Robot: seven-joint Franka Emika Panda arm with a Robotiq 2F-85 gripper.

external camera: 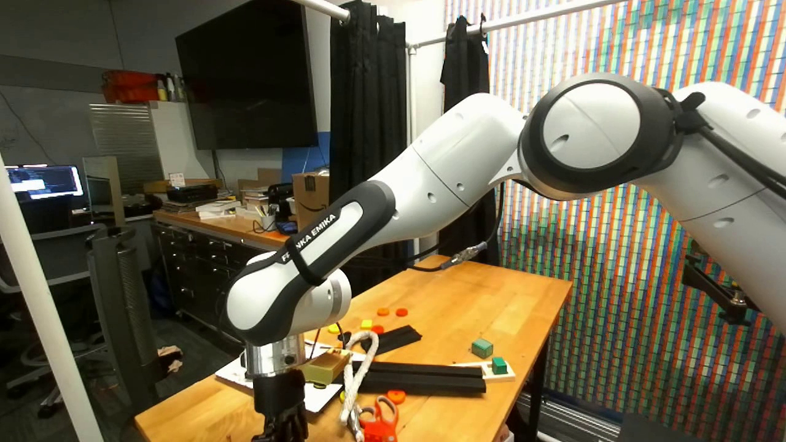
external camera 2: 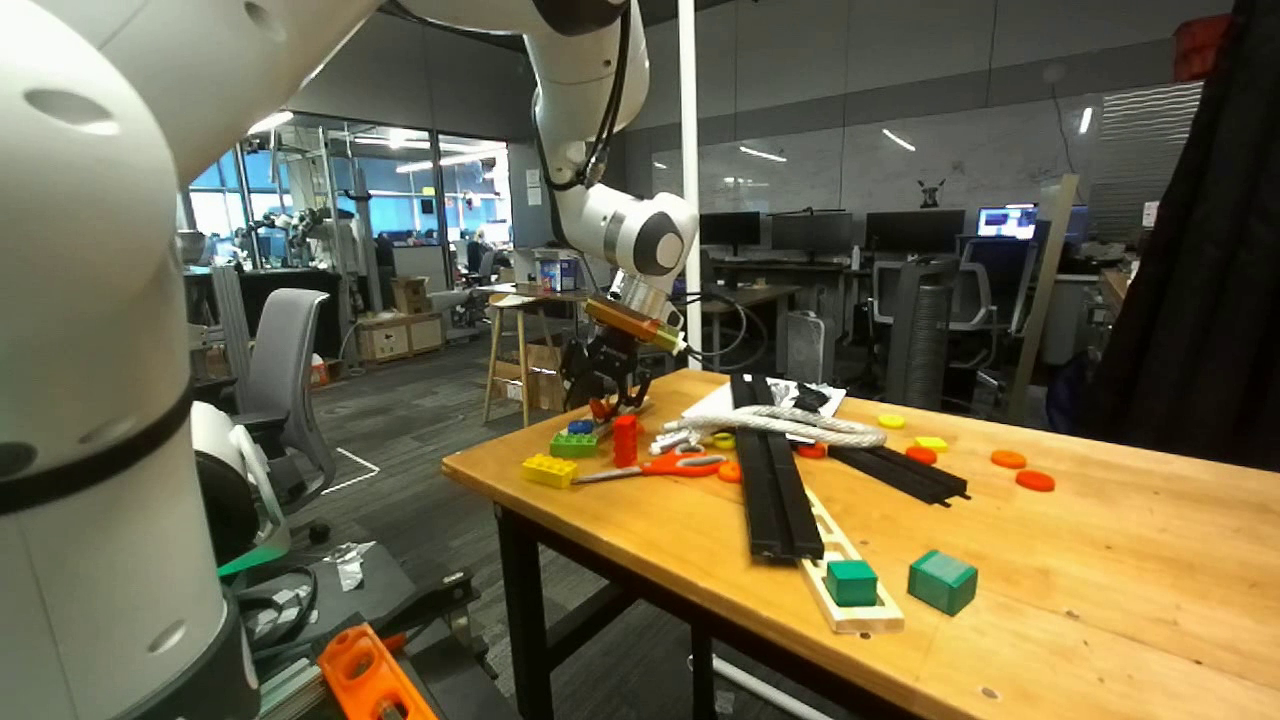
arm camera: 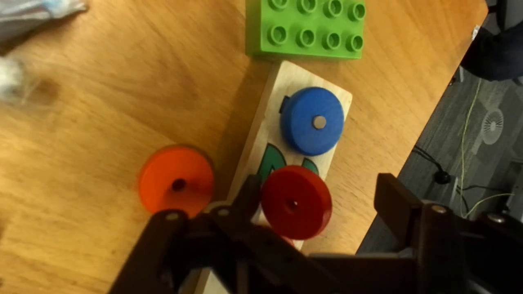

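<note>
In the wrist view a red disc [arm camera: 295,201] with a small centre hole lies between the fingers of my gripper, over a narrow wooden board [arm camera: 321,81]. The gripper is part open: the left finger [arm camera: 251,192] is close beside the disc, while a clear gap separates the disc from the right finger [arm camera: 390,193]. Part of another red piece shows beneath the disc. A blue disc [arm camera: 312,122] sits on the board, a peg end showing at its centre. Exterior view 2 has the gripper [external camera 2: 606,390] low over the table's left end.
An orange disc [arm camera: 176,181] lies left of the board, and a green studded brick [arm camera: 311,29] touches or nearly touches its far end. The table edge drops away at right. Scissors [external camera 2: 684,464], a rope [external camera 2: 780,420] and black tracks [external camera 2: 774,480] lie nearby.
</note>
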